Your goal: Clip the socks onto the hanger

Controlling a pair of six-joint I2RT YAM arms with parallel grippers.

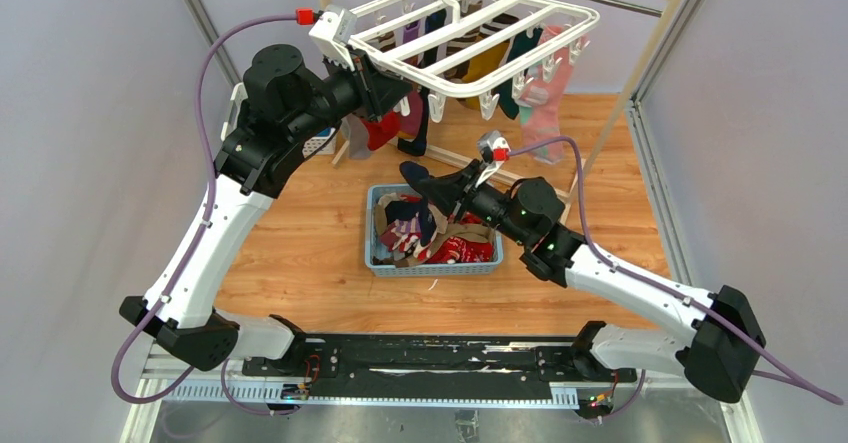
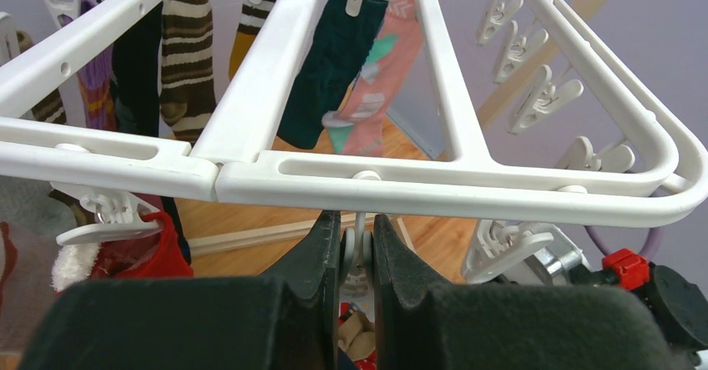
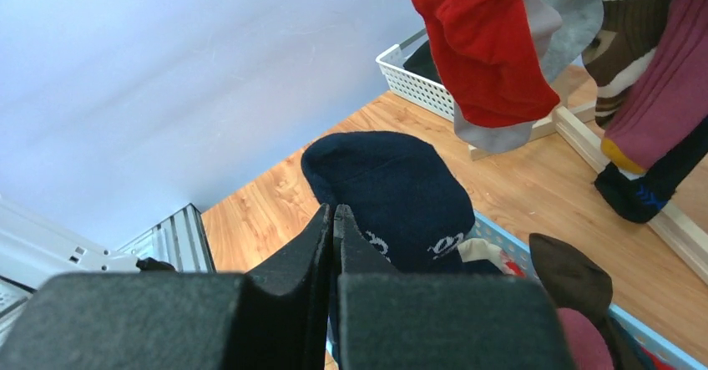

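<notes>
A navy sock (image 1: 414, 172) with pale lettering is pinched in my right gripper (image 1: 440, 191), which is shut on it above the basket. Its upper part (image 3: 384, 188) spreads beyond the fingertips in the right wrist view. Up at the front-left rim of the white hanger (image 1: 462, 89), my left gripper is shut around a white clip (image 2: 357, 257), which shows between its fingers. Several socks hang from other clips, among them a red one (image 3: 488, 44) and a pink one (image 2: 386, 61). Empty clips (image 1: 437, 107) line the front rim to the right of my left gripper.
Below my right gripper is a blue basket (image 1: 432, 270) full of mixed socks. A white basket (image 3: 415, 84) stands at the back left. Wooden stand bars (image 1: 640, 68) rise at the right. The wooden floor (image 1: 310, 273) around the blue basket is clear.
</notes>
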